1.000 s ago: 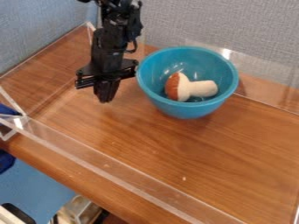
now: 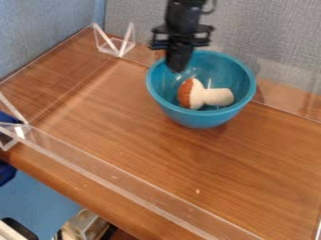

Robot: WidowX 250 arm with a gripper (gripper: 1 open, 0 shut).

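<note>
A blue bowl [image 2: 189, 116] stands at the upper right of the wooden table [image 2: 150, 169]. In it lies a toy mushroom [image 2: 207, 94] with an orange-brown cap and a pale stem. My black gripper [image 2: 178, 60] is over the back left part of the bowl, above and apart from the mushroom. It is blurred, and its fingertips are hard to make out; it looks shut, and I see nothing held.
Clear walls run along the table's edges, with a grey padded backdrop behind. The middle and left of the table are bare. A dark blue object [image 2: 7, 120] sits at the left edge.
My gripper has risen and moved right, from low on the table left of the bowl to above the bowl. The bowl and mushroom look unmoved.
</note>
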